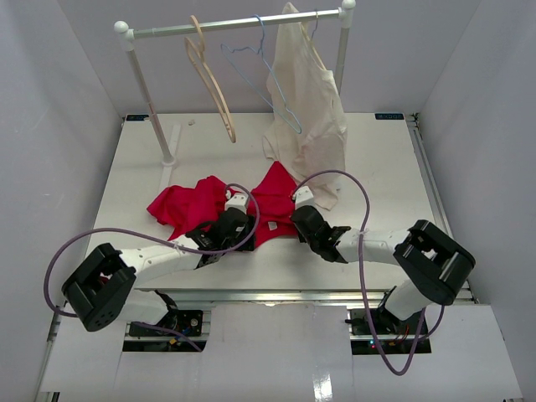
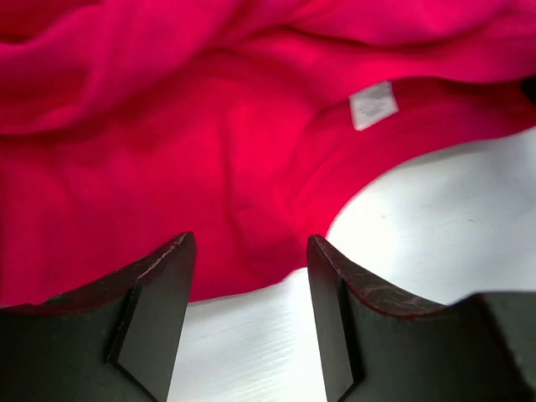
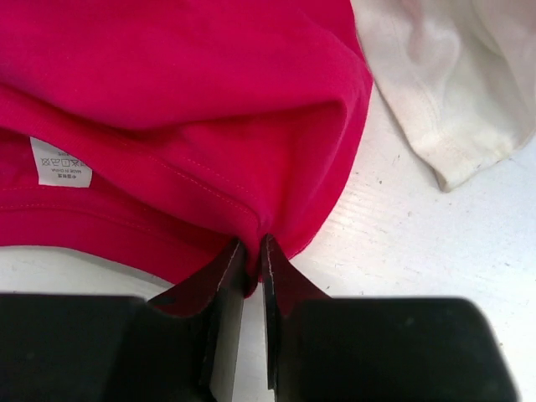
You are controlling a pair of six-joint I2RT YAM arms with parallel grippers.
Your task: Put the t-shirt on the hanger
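Observation:
A red T-shirt (image 1: 188,205) lies crumpled on the white table, with a care label showing in both wrist views. My left gripper is open above the shirt's lower edge, nothing held between its fingers. My right gripper is shut on a fold of the shirt (image 3: 176,92) at its lower right corner. A wooden hanger (image 1: 213,88) and a blue hanger (image 1: 280,92) hang from the white rail (image 1: 230,24) at the back.
A cream garment (image 1: 306,117) hangs at the right of the rail, its lower part resting on the table beside the red shirt. The rail's left post (image 1: 146,96) stands at back left. The table's right side (image 1: 394,176) is otherwise clear.

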